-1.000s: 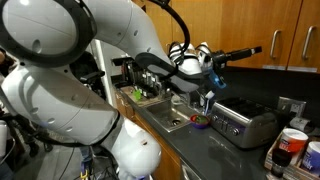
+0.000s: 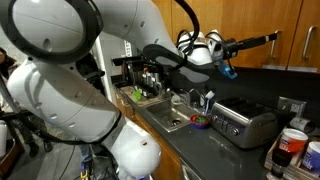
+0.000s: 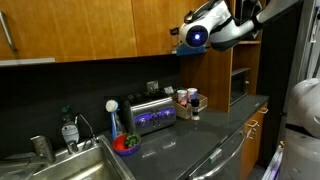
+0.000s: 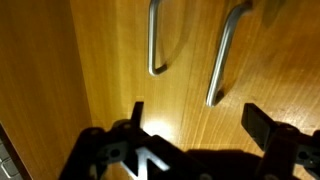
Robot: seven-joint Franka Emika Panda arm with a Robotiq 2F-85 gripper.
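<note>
My gripper is raised before the wooden wall cabinet, open, with nothing between its fingers. In the wrist view the left fingertip and the right fingertip stand wide apart along the bottom. Two slim metal handles, a left one and a longer right one, lie ahead of them on the wood. Neither handle is between the fingers; how far off the doors are I cannot tell. Exterior view 2 has the arm's wrist close to the cabinet front.
Below on the dark counter are a silver toaster, a colourful bowl and a wooden box with cups. The metal sink lies to the left. The counter's front stretch is clear.
The arm has climbed from lower over the counter up toward the cabinet, also shifting slightly right in exterior view 1. The counter items have stayed put.
</note>
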